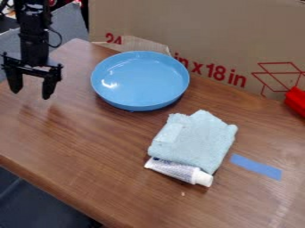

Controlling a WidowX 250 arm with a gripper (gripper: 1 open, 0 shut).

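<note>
My black gripper (32,82) hangs at the upper left, over the wooden table's left part, open with nothing between its fingers. To its right lies an empty blue plate (139,80). On the right half of the table a pale folded cloth (194,140) lies with a white tube (179,170) along its lower edge.
A cardboard box (202,36) stands along the back. A red object (295,101) is partly in view at the right edge. A strip of blue tape (255,166) is on the table. The middle and front left of the table (84,151) are clear.
</note>
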